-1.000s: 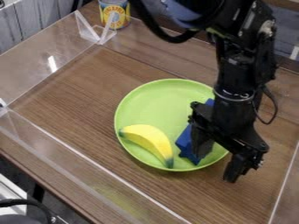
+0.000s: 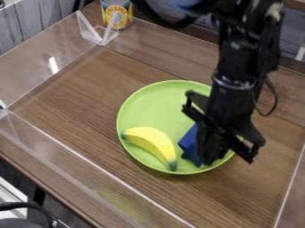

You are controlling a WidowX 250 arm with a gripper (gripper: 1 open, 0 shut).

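The green plate (image 2: pixel 155 107) rests on the wooden surface, holding a yellow banana (image 2: pixel 152 142) at its front left and a blue object (image 2: pixel 191 141) at its right, partly hidden behind the gripper. My black gripper (image 2: pixel 212 146) is low over the right part of the plate, at the blue object. Its fingertips are dark and overlap one another, so whether anything is between them is unclear.
A yellow and blue can (image 2: pixel 116 13) stands at the back left, beyond clear plastic edging. The wooden surface (image 2: pixel 71 107) is bare left of the plate and in front of it.
My gripper has moved left and slightly up from the plate's right front edge, further over the plate and the blue object. The banana and plate look unmoved.
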